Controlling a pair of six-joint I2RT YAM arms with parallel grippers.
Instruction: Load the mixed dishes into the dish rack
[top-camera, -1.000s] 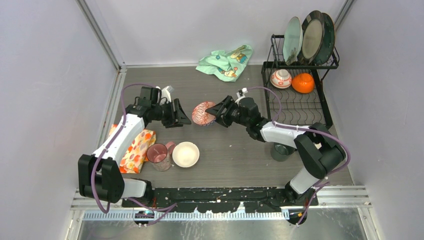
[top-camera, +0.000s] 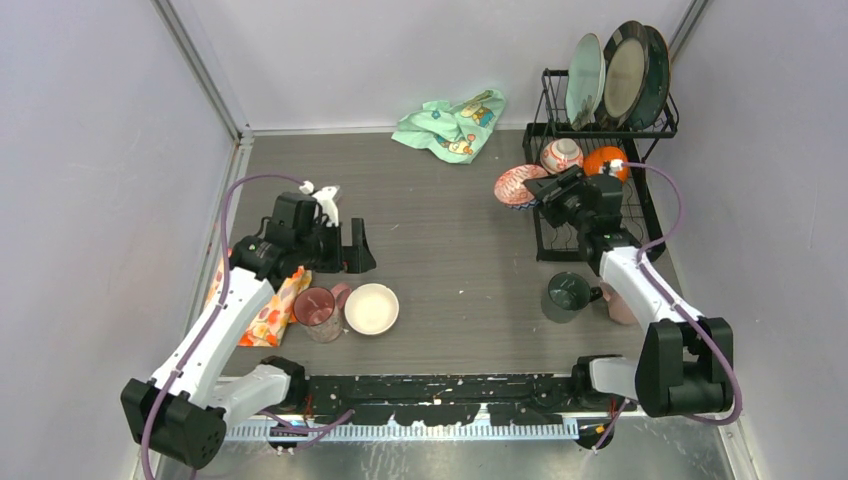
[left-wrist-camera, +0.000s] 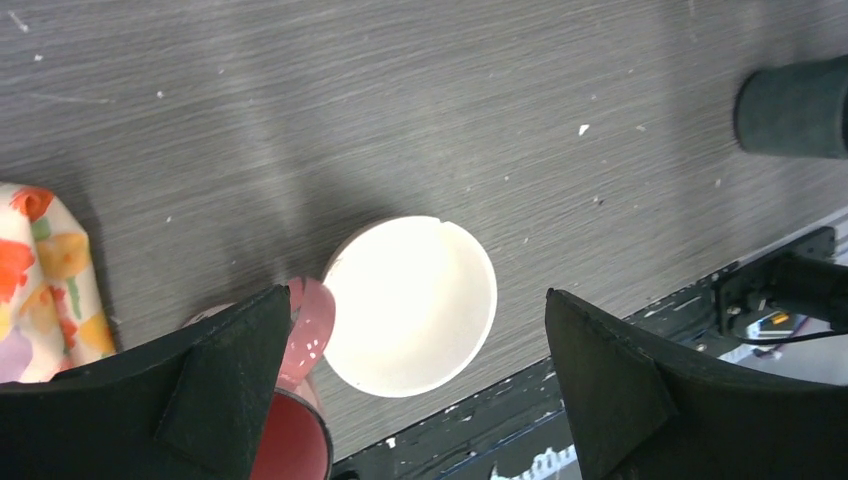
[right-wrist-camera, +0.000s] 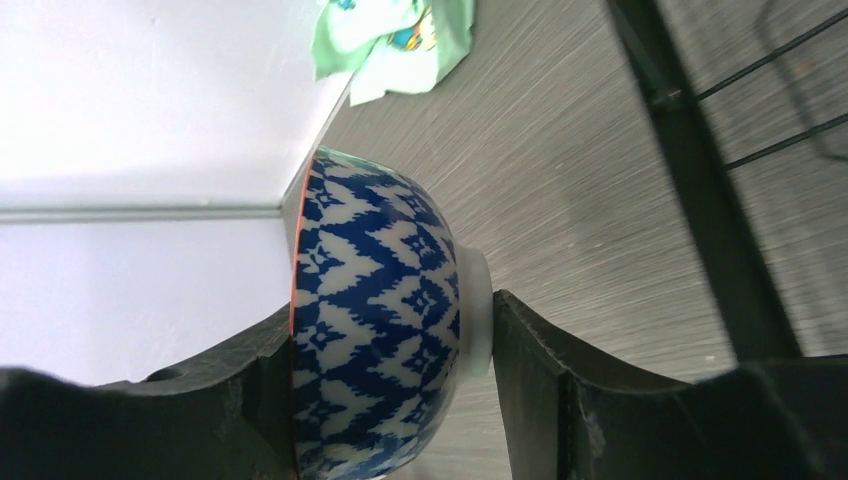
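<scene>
A patterned bowl, red inside and blue-white outside (right-wrist-camera: 375, 300), is gripped by my right gripper (top-camera: 548, 184) at the rack's left edge. The dish rack (top-camera: 645, 235) holds upright plates (top-camera: 585, 80) above and an orange bowl (top-camera: 606, 158) and red-white bowl (top-camera: 561, 153) below. My left gripper (top-camera: 357, 252) is open and empty above a cream bowl (left-wrist-camera: 410, 300) and pink mug (top-camera: 318, 312). A dark mug (top-camera: 568, 296) stands before the rack, with a pink item (top-camera: 619, 308) partly hidden beside it.
A floral cloth (top-camera: 270, 310) lies at the left, a green cloth (top-camera: 450, 128) at the back. The middle of the surface is clear.
My right gripper carried the patterned bowl rightward and back to the rack. My left gripper moved slightly down in the top view, and its fingers spread wider.
</scene>
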